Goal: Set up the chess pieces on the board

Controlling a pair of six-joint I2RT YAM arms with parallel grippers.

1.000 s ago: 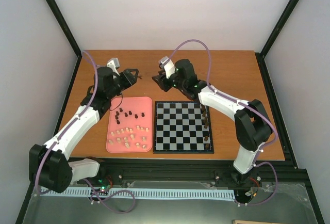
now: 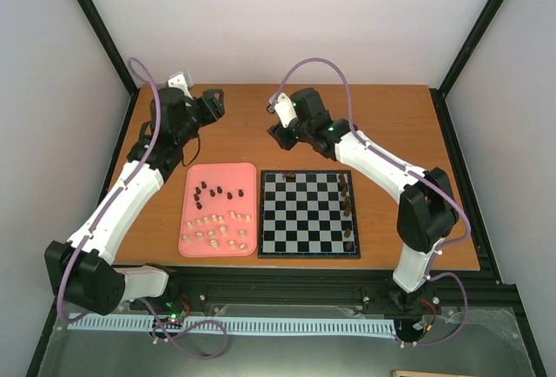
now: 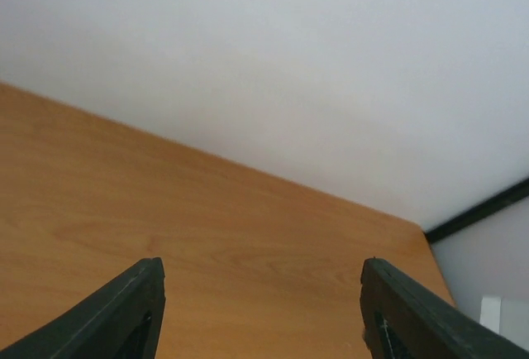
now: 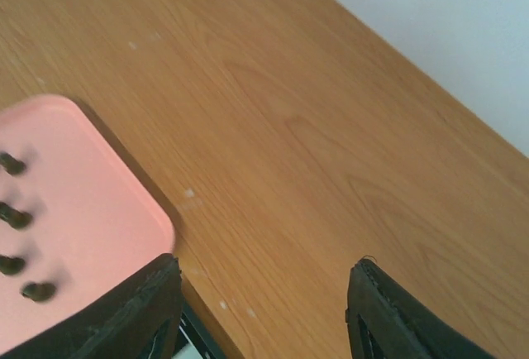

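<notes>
The checkered board (image 2: 304, 247) lies on the table's front middle, dark pieces along its right edge and one at its top edge. To its left sits the pink tray (image 2: 217, 247) with several dark and light pieces; dark ones (image 4: 39, 291) show in the right wrist view. My left gripper hangs high over the back left, fingers apart, nothing seen between them. My right gripper is over the table behind the board, fingers apart and empty, with tray and board corner below left.
The wooden table (image 2: 400, 125) is bare at the back and right. A white wall rises behind its back edge, with dark frame posts at the corners.
My left gripper has risen toward the back and a little left, away from the right one. My right arm has shifted slightly, its gripper turning downward.
</notes>
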